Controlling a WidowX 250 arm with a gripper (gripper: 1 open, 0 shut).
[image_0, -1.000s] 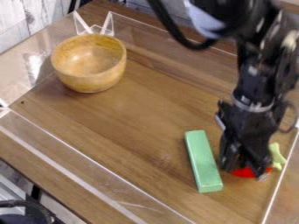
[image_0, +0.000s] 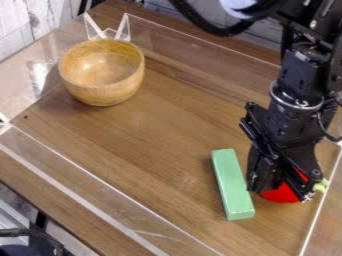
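Note:
The black gripper (image_0: 277, 172) is low at the right of the camera view, over a red object (image_0: 283, 194) that it partly hides. A small yellow-green piece (image_0: 317, 186) shows beside the red one. A mint-green block (image_0: 231, 185) lies flat just left of the gripper. The fingers are dark and overlap, so whether anything is between them is hard to see; the gripper looks shut.
A wooden bowl (image_0: 102, 73) stands at the upper left. The middle of the wooden table (image_0: 147, 150) is clear. The table's edge runs along the lower left.
The gripper now leaves more of the red object uncovered than about a second ago.

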